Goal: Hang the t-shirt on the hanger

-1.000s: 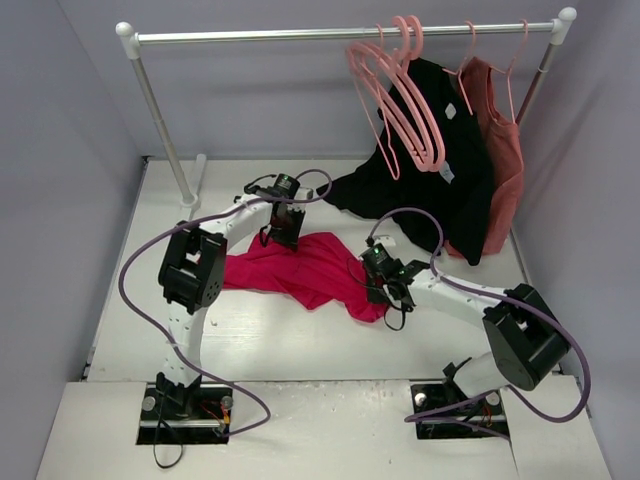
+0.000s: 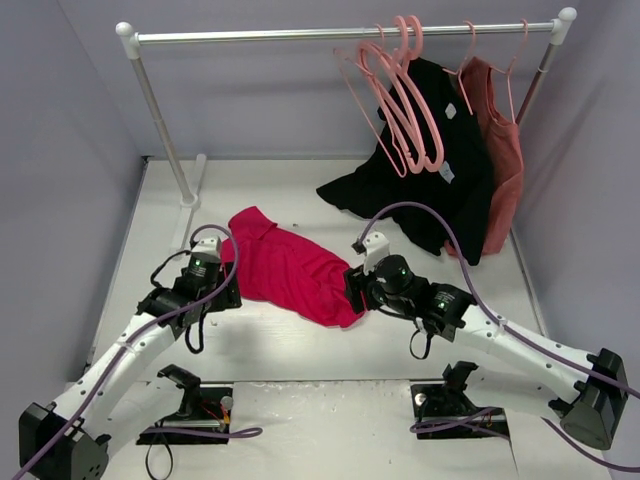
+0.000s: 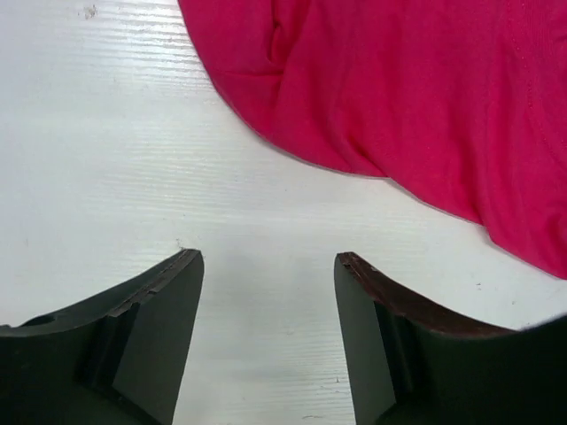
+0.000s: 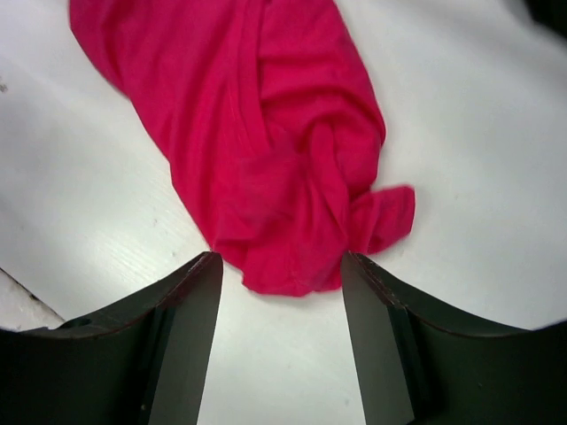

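Observation:
A crumpled red t-shirt (image 2: pixel 287 265) lies on the white table between my two arms. My left gripper (image 2: pixel 229 291) is at the shirt's left end; in the left wrist view its fingers (image 3: pixel 164 305) stand wide apart over bare table, the cloth beyond them. At the shirt's right end is my right gripper (image 2: pixel 356 292). The right wrist view shows its fingers (image 4: pixel 190 297) apart, with the shirt's folded end (image 4: pixel 292 257) lying ahead of and between the tips, not visibly pinched. Several pink hangers (image 2: pixel 405 110) hang from the rail without clothes.
The metal rail (image 2: pixel 260 36) spans the back of the table. A black garment (image 2: pixel 450 180) and a pink garment (image 2: pixel 505 180) hang at the right, the black one spreading onto the table behind my right arm. The table's front strip (image 2: pixel 300 355) holds my arms' mounts and cables.
The shirt lies on the table in a different shape since about a second ago. My left arm has swung down toward the front left; the right gripper has lowered.

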